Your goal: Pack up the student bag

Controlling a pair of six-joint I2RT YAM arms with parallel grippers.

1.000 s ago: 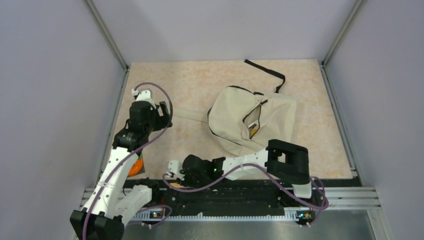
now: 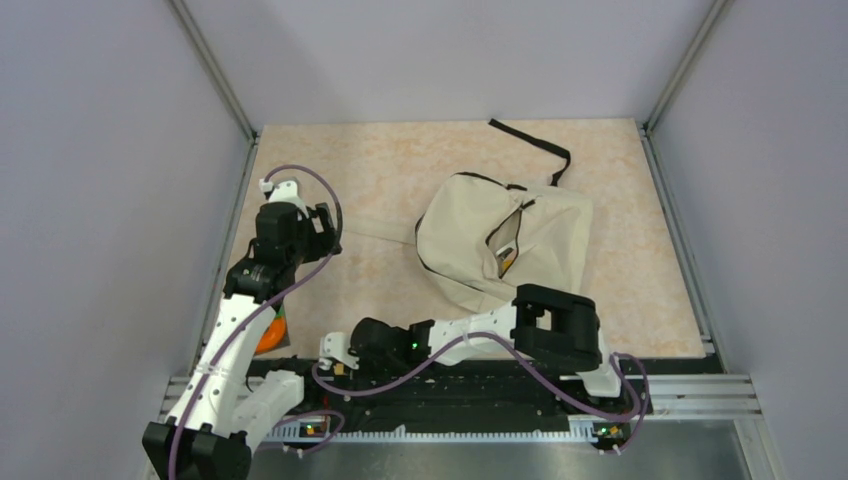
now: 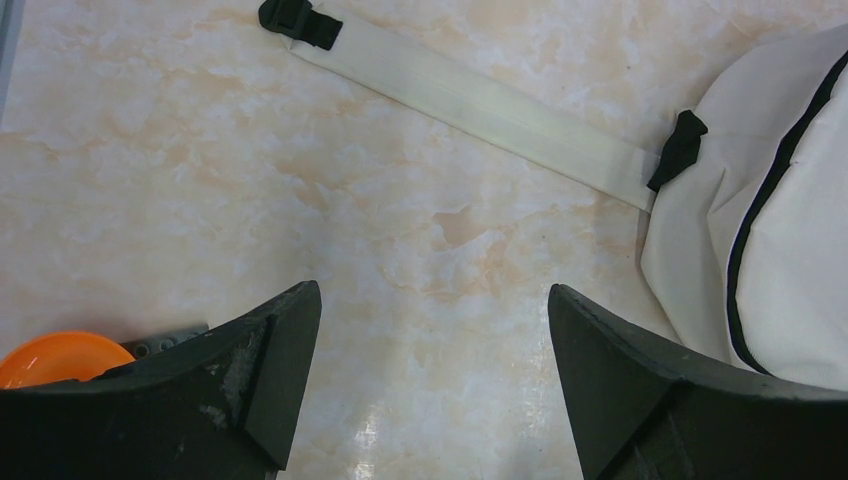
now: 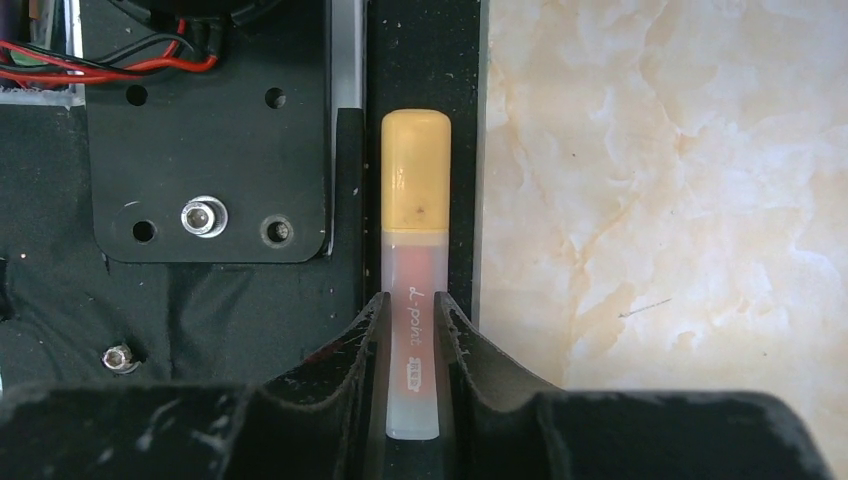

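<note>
The cream student bag lies on the table with its zipped opening showing a yellow item inside; its strap stretches leftward. My left gripper stands open over bare table left of the bag, nothing between its fingers. A marker with a yellow cap and translucent body lies in the dark strip at the table's front edge. My right gripper is over it, fingers part open on either side of the translucent body; whether they touch it I cannot tell.
An orange object lies at the table's front left, beside a dark item. A black strap extends behind the bag. The back left and right side of the table are clear. Metal plates and wires border the marker in the right wrist view.
My right arm has shifted slightly left along the front edge in the top view. The left arm and the bag look unchanged.
</note>
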